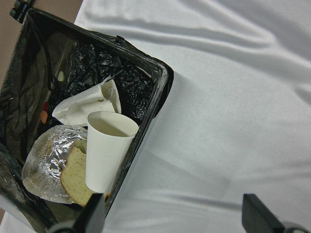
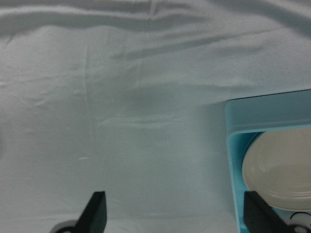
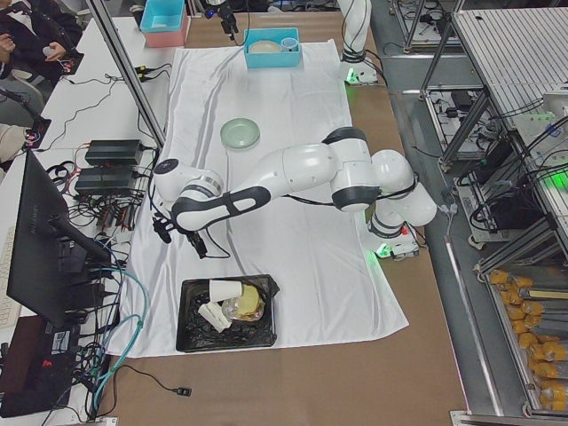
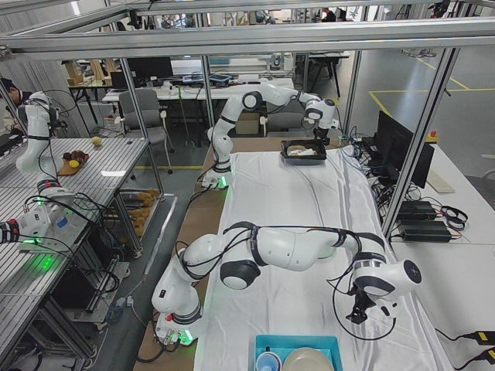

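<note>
A black lined bin (image 3: 187, 319) holds a white paper cup (image 1: 104, 160), crumpled white paper (image 1: 77, 108), crinkled clear plastic and a bread slice (image 1: 74, 177). My left gripper is open above the bin's edge and the cloth, nothing between its fingers. My right gripper is open over the cloth beside a blue basin (image 2: 232, 165), which holds a beige plate (image 2: 279, 165) and a cup (image 4: 267, 362).
A green plate (image 3: 240, 132) lies mid-table on the white cloth (image 3: 284, 106). The monitor (image 3: 44, 257) and cables crowd the side. Much of the cloth is clear.
</note>
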